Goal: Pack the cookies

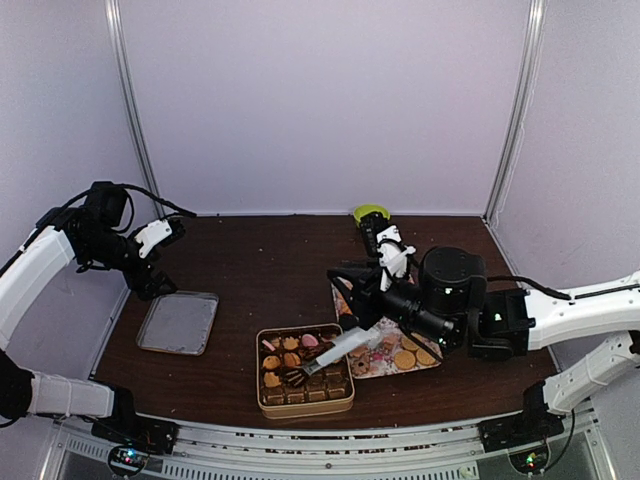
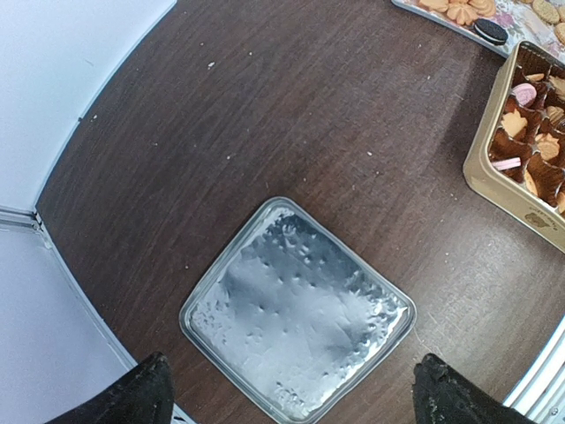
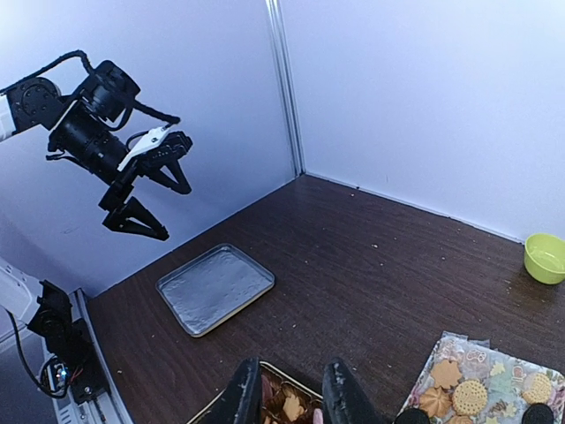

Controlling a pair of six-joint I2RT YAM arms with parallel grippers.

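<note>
A gold tin [image 1: 306, 408] with a brown divided insert holds cookies [image 1: 271, 362], among them pink and tan ones; some front compartments are empty. Above and right of it, my right gripper is partly open, with nothing visible between its black fingers. From the top, a pale strip with a dark end reaches from that gripper over the tin; I cannot tell what it is. More cookies lie on a patterned tray [image 2: 505, 16], partly covered by the right arm in the top view. My left gripper [image 1: 157, 288] hangs open and empty near a silver metal tray.
A green bowl [image 3: 546, 258] stands at the back, partly behind the right arm in the top view. Walls [image 1: 320, 100] enclose the dark table [image 1: 260, 265]. Free room lies at the table's back left and between silver metal tray and tin.
</note>
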